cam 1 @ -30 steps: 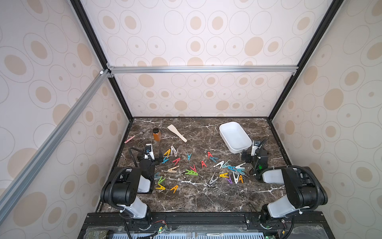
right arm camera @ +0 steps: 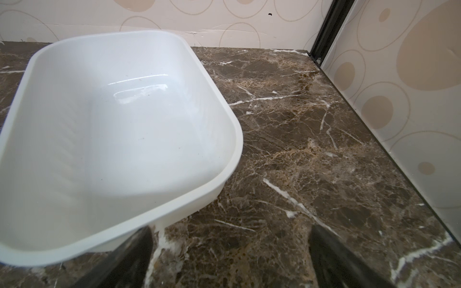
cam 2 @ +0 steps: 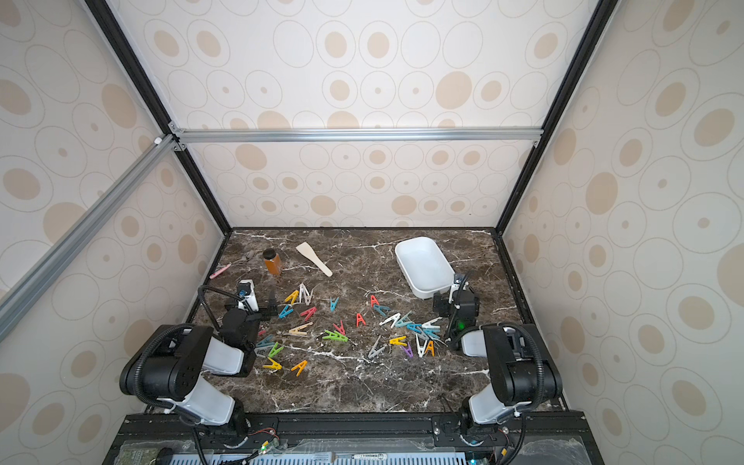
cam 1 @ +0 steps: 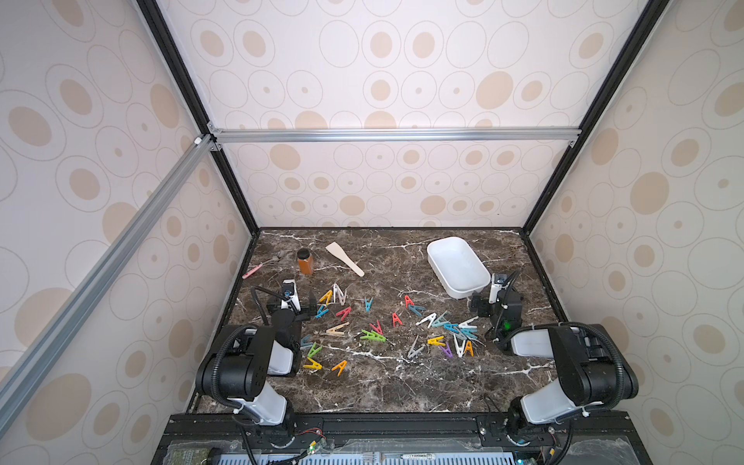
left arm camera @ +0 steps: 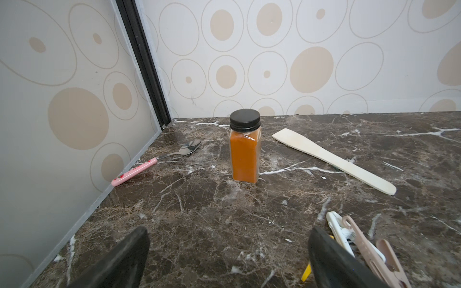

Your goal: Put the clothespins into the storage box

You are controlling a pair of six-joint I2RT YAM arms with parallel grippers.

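Several clothespins in many colours lie scattered over the middle of the dark marbled table, among them a green clothespin (cam 1: 372, 336), a purple clothespin (cam 1: 446, 351) and an orange clothespin (cam 1: 339, 367). The white storage box (right arm camera: 144, 144) is empty and stands at the back right. My left gripper is open over the left of the table, with a white clothespin (left arm camera: 340, 232) and a beige clothespin (left arm camera: 372, 252) just beyond its right finger. Open too, my right gripper is in front of the box's near right corner, nothing between its fingers. Both arms hide some table.
An orange jar with a black lid (left arm camera: 245, 153) stands at the back left. Near it lie a pink-handled spoon (left arm camera: 136, 171) and a pale wooden spatula (left arm camera: 336, 160). Bare table (right arm camera: 297, 158) stretches from the box to the right wall.
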